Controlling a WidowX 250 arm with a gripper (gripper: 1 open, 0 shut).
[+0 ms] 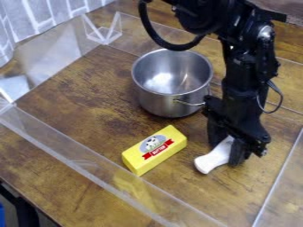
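Note:
My gripper [236, 138] is low over the right side of the wooden table, shut on a white bottle [213, 158] that lies on its side. The bottle's far end is hidden by the fingers. To its left lies a yellow butter box [154, 149] with a label on top. Behind both stands a steel pot [166, 80], just left of the arm.
Clear plastic walls [71, 147] edge the table [71, 97] at the front left, back left and right. The left part of the table is bare.

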